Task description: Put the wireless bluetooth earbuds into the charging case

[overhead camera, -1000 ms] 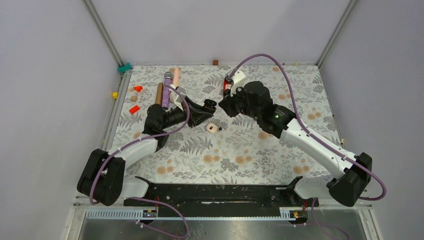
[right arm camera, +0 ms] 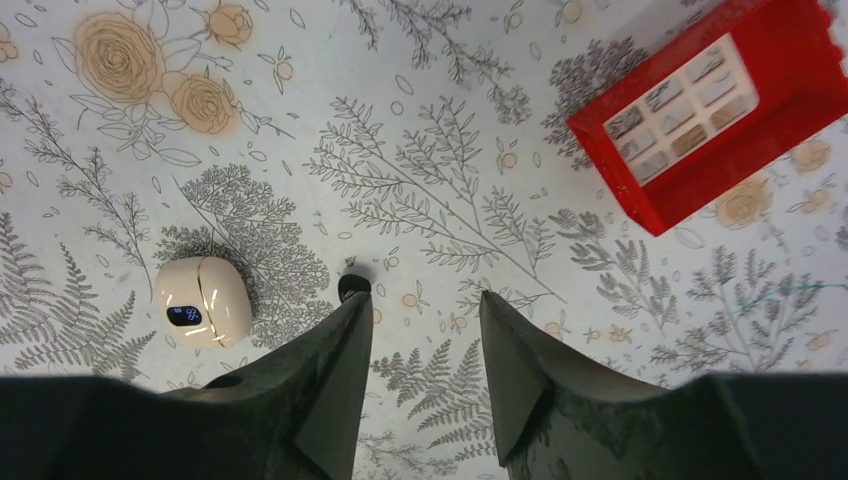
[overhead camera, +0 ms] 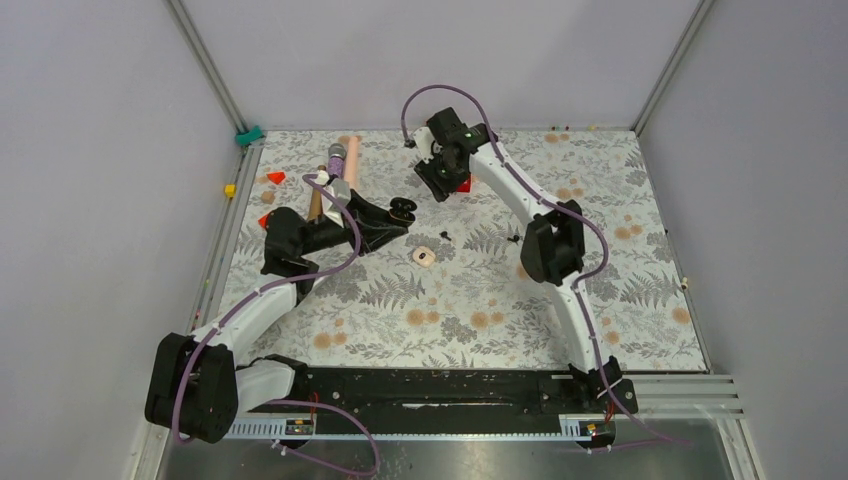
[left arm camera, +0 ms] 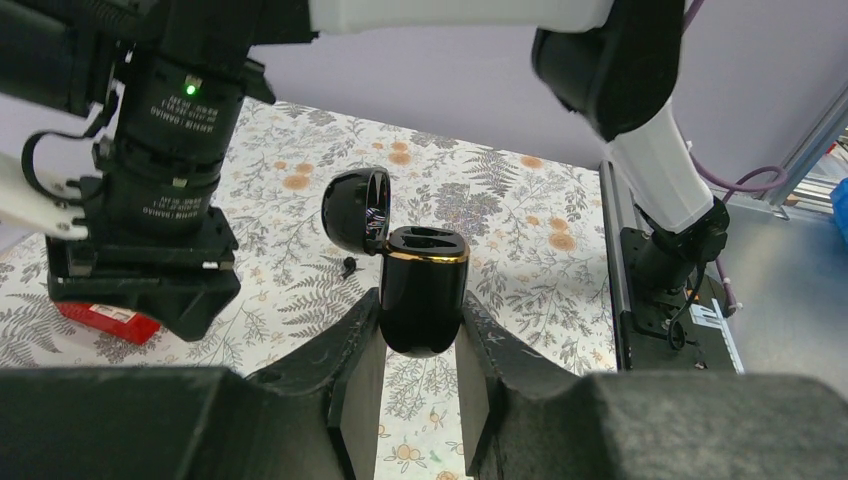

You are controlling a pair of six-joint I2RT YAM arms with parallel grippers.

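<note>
My left gripper is shut on the black charging case [left arm camera: 422, 295], held upright with its lid [left arm camera: 352, 210] flipped open, at left-centre in the top view. My right gripper is raised at the back centre, fingers apart with nothing seen between them. Below it a small black earbud [right arm camera: 354, 285] lies on the patterned cloth. In the top view, one small dark piece [overhead camera: 446, 236] lies right of the case and another [overhead camera: 513, 238] farther right.
A cream case [right arm camera: 204, 301] lies near the centre. A red tray [right arm camera: 640, 180] is at the back. A purple microphone [overhead camera: 335, 168] and rods stand at the back left. The front of the table is clear.
My right arm has swung up and toward the back of the table, its gripper higher in the top view. The left gripper with the case has shifted slightly left.
</note>
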